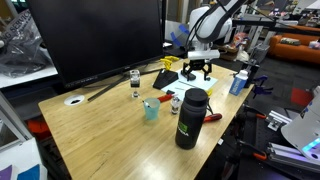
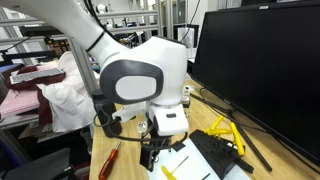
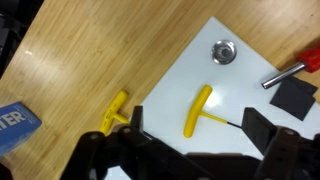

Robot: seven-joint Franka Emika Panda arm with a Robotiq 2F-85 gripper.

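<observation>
My gripper is open above a white sheet (image 3: 168, 98), its dark fingers wide apart. A small yellow-handled tool (image 3: 198, 110) with a thin dark shaft lies on the sheet; its handle shows between the fingers in the wrist view. Also on the sheet are a round metal piece (image 3: 223, 52) and a black square (image 3: 293, 97). In exterior view 1 the gripper (image 1: 196, 71) hangs over the far right of the table. Exterior view 2 shows the gripper (image 2: 158, 150) low over the sheet, beside the yellow tool.
A black bottle (image 1: 191, 120), a pale cup (image 1: 152, 109) and a small clear glass (image 1: 176, 103) stand nearer the front. Another yellow tool (image 3: 113, 110) lies left of the sheet in the wrist view. A large monitor (image 1: 108, 38) lines the back. The table's left (image 1: 85, 140) is clear.
</observation>
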